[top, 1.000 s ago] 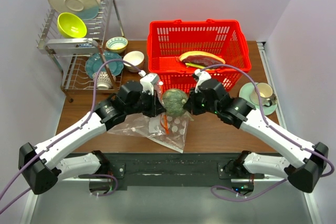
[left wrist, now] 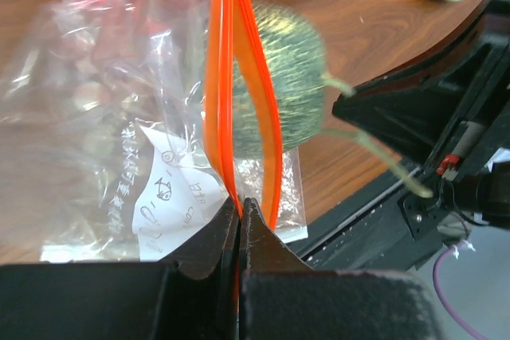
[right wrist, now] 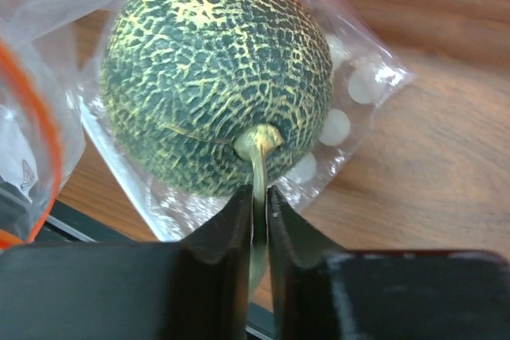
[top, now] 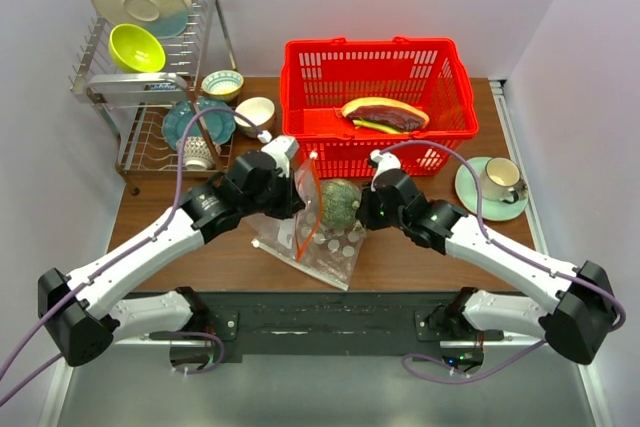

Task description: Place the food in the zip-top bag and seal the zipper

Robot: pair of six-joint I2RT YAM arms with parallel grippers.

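A round green netted melon [top: 340, 204] sits at the table's middle, right of the bag's orange zipper strip [top: 309, 209]. The clear zip bag [top: 325, 257] spreads under and around it; whether the melon is inside cannot be told. My left gripper is shut on the edge of the bag at the orange zipper, which stands up with its two strips parted near the melon. My right gripper has the melon's stem [right wrist: 259, 166] between its nearly closed fingers, at the melon's right side in the top view.
A red basket [top: 380, 157] with a meat-like item [top: 388, 115] stands behind. At left is a dish rack [top: 150, 87] with plates and bowls; a white bowl [top: 255, 116] is nearby. A cup [top: 497, 179] sits on a green plate [top: 470, 197] at right.
The melon shifted a little right and toward the front, with the right gripper. The left gripper moved a little left, and more of the orange zipper strip now shows.
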